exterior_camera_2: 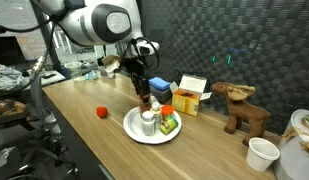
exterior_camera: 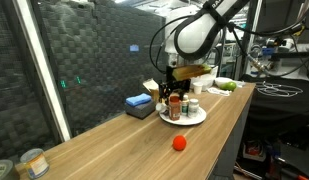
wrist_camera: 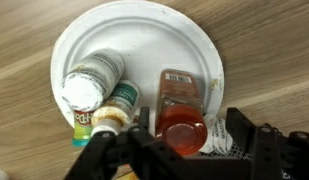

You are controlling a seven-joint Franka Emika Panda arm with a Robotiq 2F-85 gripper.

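Observation:
A brown bottle with an orange-red cap [wrist_camera: 181,130] stands on the white plate [wrist_camera: 144,40]. In the wrist view it sits between the fingers of my gripper. The fingers are part open, with a gap showing on the right-hand side of the bottle. Seen from outside, the gripper [exterior_camera: 174,92] points down over the plate and hides part of the bottle [exterior_camera: 175,107].
White-capped bottles [wrist_camera: 89,82] and a slimmer bottle with a green label [wrist_camera: 122,97] crowd the plate's left side in the wrist view. A red ball [exterior_camera: 179,143] lies in front. Behind are an open box [exterior_camera_2: 190,95], a blue item [exterior_camera_2: 160,86] and a toy moose [exterior_camera_2: 246,110].

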